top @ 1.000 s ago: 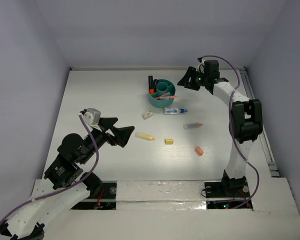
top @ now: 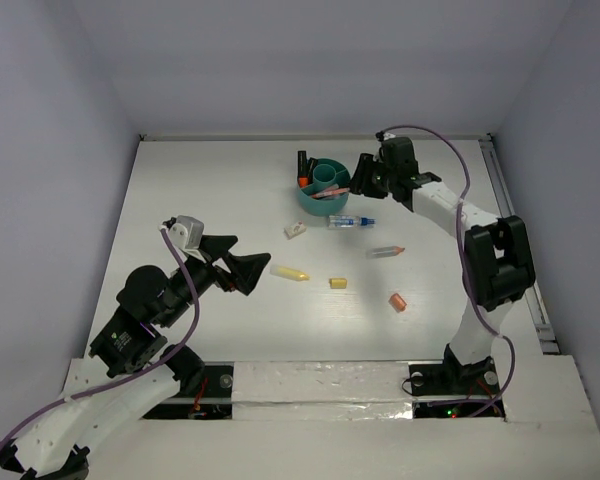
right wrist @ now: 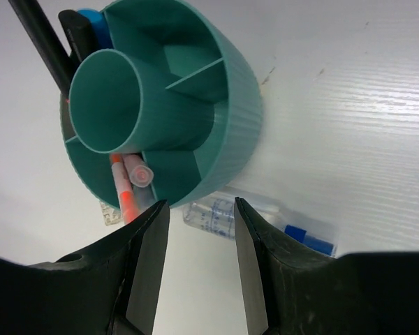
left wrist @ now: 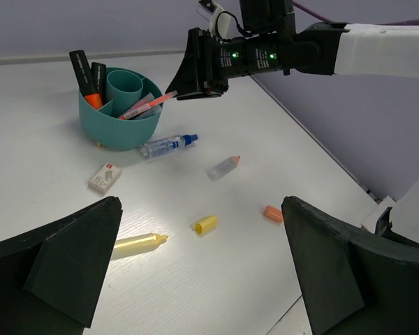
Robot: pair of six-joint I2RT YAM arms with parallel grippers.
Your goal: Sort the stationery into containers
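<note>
The teal divided container [top: 335, 203] holds dark pens and pink and orange sticks [right wrist: 126, 192]. My right gripper is low at its right side; its fingertips are near the orange stick's end in the left wrist view, and whether they grip it is unclear. A clear blue-capped bottle [top: 348, 221] lies in front. On the table also lie a white eraser [top: 295, 229], a yellow tube [top: 289, 273], a yellow piece [top: 338, 283], a clear tube [top: 384, 252] and an orange piece [top: 397, 301]. My left gripper is open and empty at the left.
The white table [top: 200, 180] is clear at the back left and between the loose items. Walls surround it on the back and both sides.
My right gripper has moved left toward the container, up against its right side. The left arm and loose items have not moved.
</note>
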